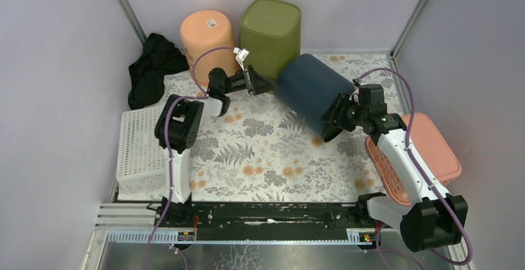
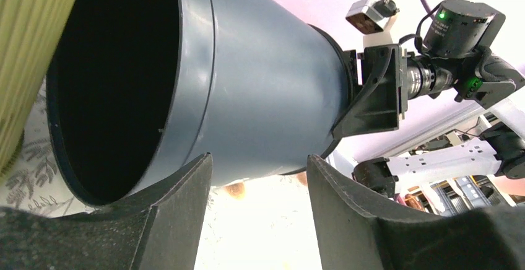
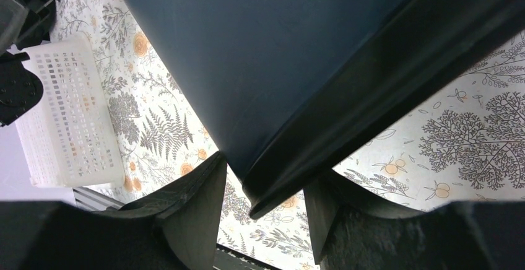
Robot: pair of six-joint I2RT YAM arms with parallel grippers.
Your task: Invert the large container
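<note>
The large dark blue container (image 1: 316, 87) lies tilted on its side. Its open mouth faces left, towards the green bin, and the dark inside (image 2: 117, 90) shows in the left wrist view. My left gripper (image 1: 267, 85) is beside the mouth end, open, with a clear gap between its fingers. At the base end, my right gripper (image 1: 337, 115) has its fingers (image 3: 204, 189) apart, one to either side of the protruding base rim (image 3: 322, 140). Whether both fingers press on that rim cannot be seen.
A green bin (image 1: 270, 28) stands close to the container's mouth, beside an orange bin (image 1: 207, 34). Black cloth (image 1: 151, 69) and a white basket (image 1: 139, 152) lie on the left. An orange basket (image 1: 427, 146) is near my right arm. The table's front middle is clear.
</note>
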